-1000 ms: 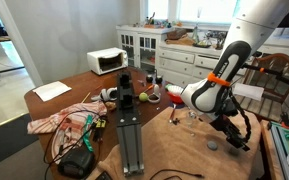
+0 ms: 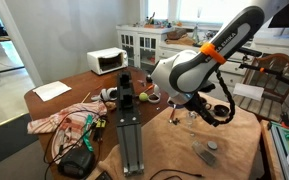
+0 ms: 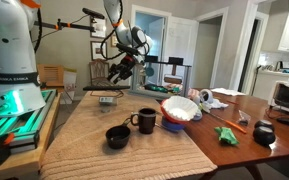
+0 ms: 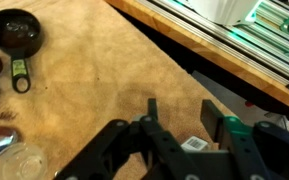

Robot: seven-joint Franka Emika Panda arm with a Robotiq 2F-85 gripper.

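Observation:
In the wrist view, my gripper hangs above the tan mat (image 4: 109,75), its dark fingers apart around a small pale object (image 4: 194,144). Only a little of that object shows, and I cannot tell what it is. Exterior view 2 has the gripper (image 3: 119,72) raised over the far part of the mat. A small greyish container (image 3: 107,100) sits below it there.
A black bowl (image 3: 119,136) and a dark mug (image 3: 143,121) stand on the mat. Clear cups (image 4: 20,162) and a black pan-like item (image 4: 16,38) lie left in the wrist view. Beside a red-rimmed white bowl (image 3: 180,109), a green item (image 3: 226,135) rests on the dark table.
The arm has risen and swung left, away from the mat's right side. One second ago the gripper was low, close to the mat near its right edge.

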